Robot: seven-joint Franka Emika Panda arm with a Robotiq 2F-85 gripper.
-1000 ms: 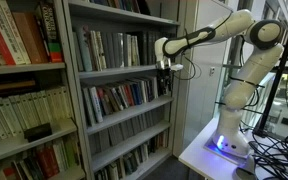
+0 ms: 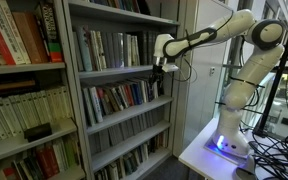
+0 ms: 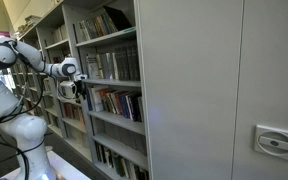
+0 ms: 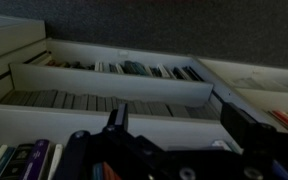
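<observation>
My gripper point(image 2: 157, 77) hangs from the arm in front of the tall grey bookcase point(image 2: 85, 95), close to its right-hand shelves. In the wrist view, the two dark fingers of the gripper stand wide apart, so it is open; no object shows between the tips. A row of upright books point(image 2: 114, 98) fills the middle shelf beside the gripper. From the other side, the second exterior view also has the gripper point(image 3: 82, 91) before the shelves. Books point(image 4: 29, 160) with coloured spines lie at the lower left of the wrist view, partly dark.
More books point(image 2: 112, 48) stand on the shelf above. To the left is a second bookcase point(image 2: 19, 70), also filled. A white table point(image 2: 206, 158) carries the arm's base, with loose black cables point(image 2: 276, 155) beside it. A large pale panel point(image 3: 199, 90) closes off the bookcase's right.
Over the last second the gripper seems to have turned slightly. The books and the arm's base have stayed put.
</observation>
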